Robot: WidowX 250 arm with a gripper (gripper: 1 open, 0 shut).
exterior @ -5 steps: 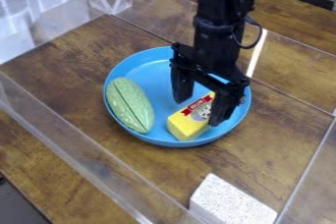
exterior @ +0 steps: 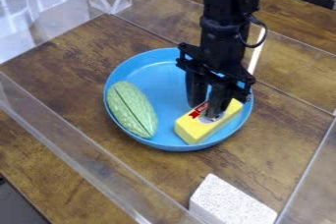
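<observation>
A black gripper [exterior: 209,102] reaches down from the top into a blue plate [exterior: 160,74]. Its fingers straddle or sit just over a yellow block [exterior: 201,130] with a red-and-white top, in the right part of the plate. The gripper hides part of the block; whether the fingers touch it cannot be told. A pale green elongated object [exterior: 132,110] lies in the left part of the plate.
A white block [exterior: 231,202] lies on the wooden table [exterior: 59,90] at the lower right. Clear transparent walls run along the sides. The table left of the plate is clear.
The fingers have drawn inward over the yellow block compared with a second ago. The block appears shifted slightly toward the front right.
</observation>
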